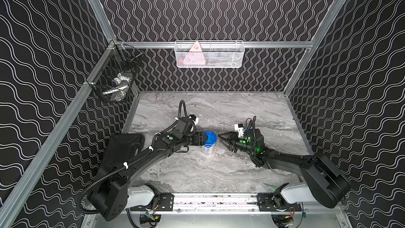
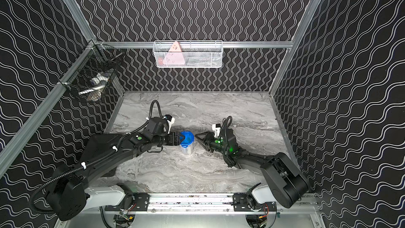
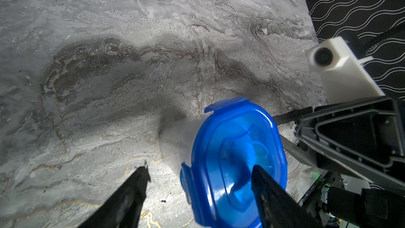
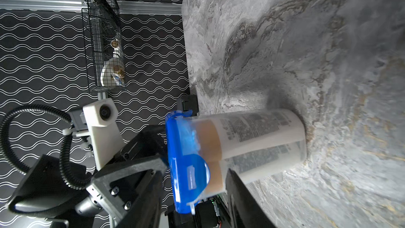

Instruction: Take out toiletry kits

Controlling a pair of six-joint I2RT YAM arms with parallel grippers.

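Note:
A translucent container (image 1: 208, 149) with a blue lid (image 2: 187, 137) stands upright on the marble worktop, between my grippers. My left gripper is open at the lid; in the left wrist view one finger is over the lid and the other apart from it. My right gripper points at the container from the right, its fingers open beside the lid in the right wrist view. Printed text and a tan band show on the container's side.
A white mesh basket (image 1: 223, 54) with a pink triangular item hangs on the back wall. A black wire basket (image 2: 88, 84) with items hangs on the left wall. A black case (image 1: 118, 147) lies at the left. The back of the worktop is clear.

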